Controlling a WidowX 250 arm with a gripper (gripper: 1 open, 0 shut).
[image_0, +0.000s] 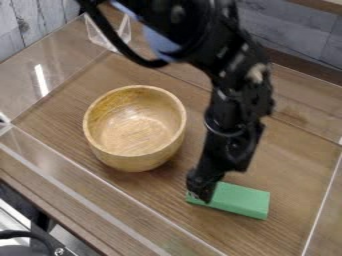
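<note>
The black gripper reaches down from the top of the view to the left end of a green rectangular block lying on the wooden table. Its fingertips are low, at or just above that end of the block; whether they touch it, and how far apart they are, is hard to make out against the dark body.
A round wooden bowl sits left of the gripper. The wooden table has bare room at the front left and to the right. Grey walls border the back and a dark edge runs along the front left.
</note>
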